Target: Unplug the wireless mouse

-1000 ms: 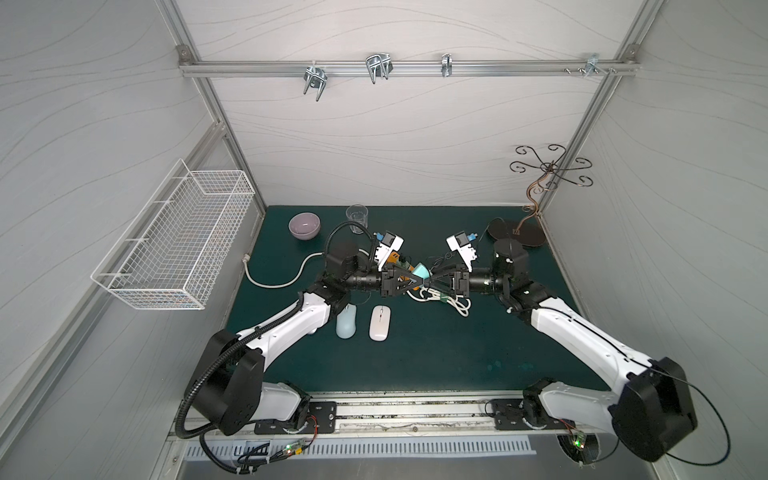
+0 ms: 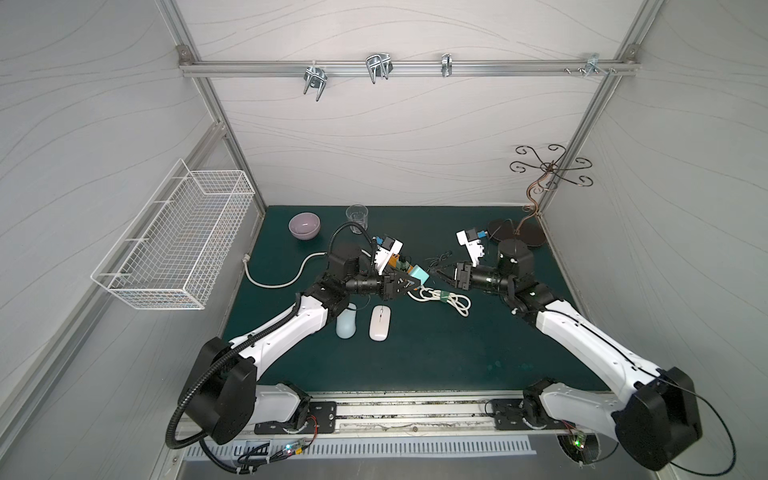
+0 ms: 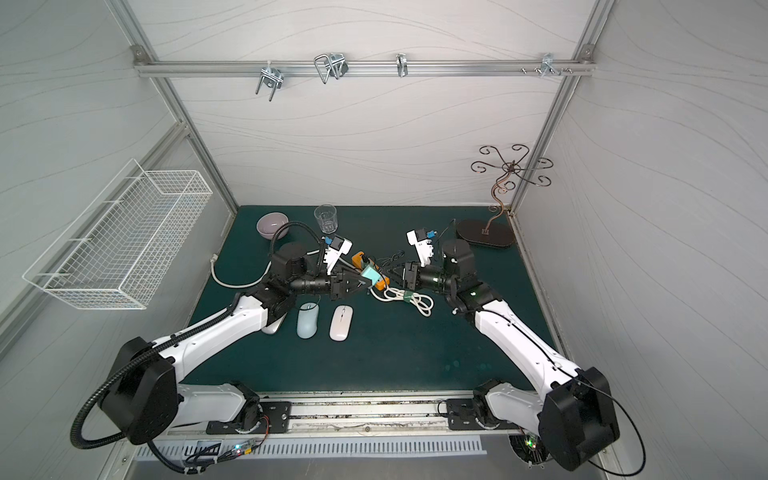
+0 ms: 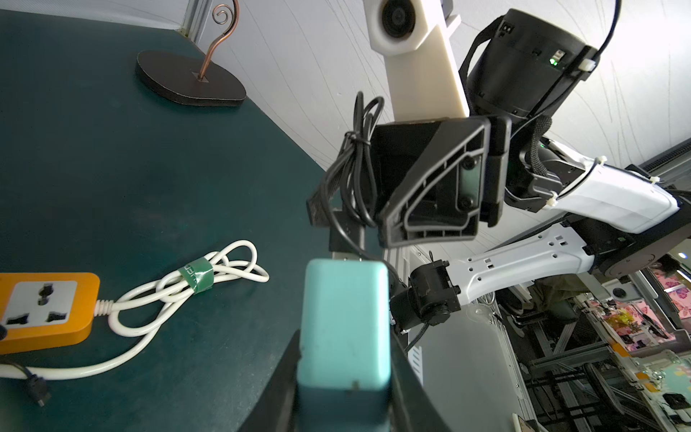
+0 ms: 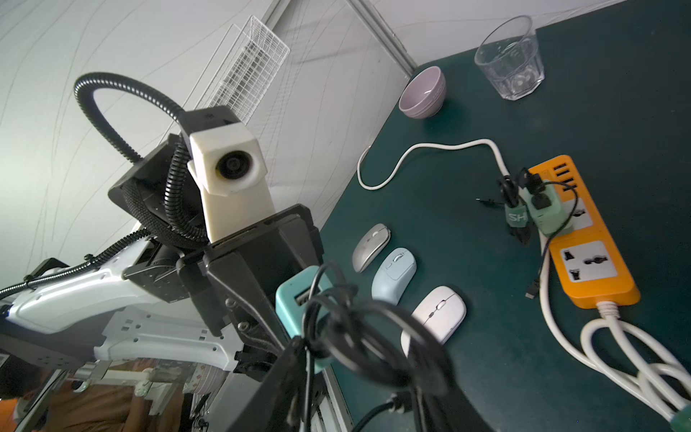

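Note:
A mint charger block (image 4: 344, 324) is held in my left gripper (image 2: 408, 281), which is shut on it. Facing it from the right, my right gripper (image 2: 449, 276) has a coiled black cable (image 5: 374, 338) at its fingers; whether the fingers grip it is unclear. Three mice lie on the table: white (image 5: 435, 316), pale blue (image 5: 394, 273) and grey (image 5: 370, 246). An orange power strip (image 5: 597, 230) carries plugs and cables.
The green table (image 2: 384, 364) also holds a pink bowl (image 2: 304, 225), a glass (image 5: 511, 64), a scroll stand (image 4: 187, 79) at back right and a white power cord (image 4: 237, 266). A wire basket (image 2: 144, 280) hangs on the left. The front middle is clear.
The two grippers have drawn slightly apart: the right one has moved right, the left one slightly, leaving the mint block more exposed between them.

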